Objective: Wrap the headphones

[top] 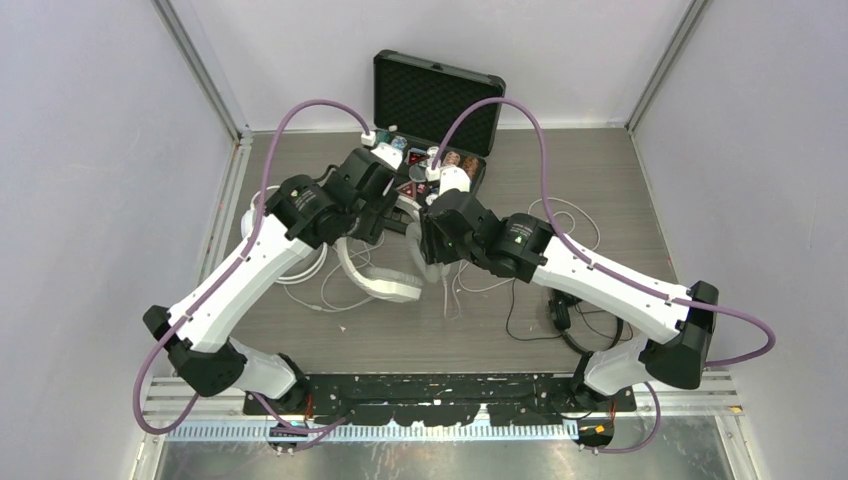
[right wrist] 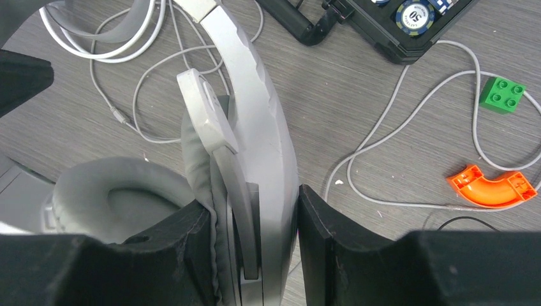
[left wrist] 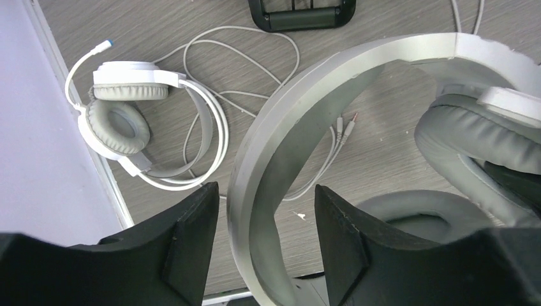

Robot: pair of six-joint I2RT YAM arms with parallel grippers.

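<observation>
A white-and-grey pair of headphones hangs above the table between my grippers. My right gripper grips the headphones at an earcup's side, where the band meets it. My left gripper is open around the headband, one finger on each side; whether it touches the band is unclear. The grey ear pads show below in the right wrist view. A loose pale cable hangs beneath the headphones in the top view.
Another white headset with cables lies at left. An open chip case stands at the back. A green brick, orange curved piece and black headset lie at right.
</observation>
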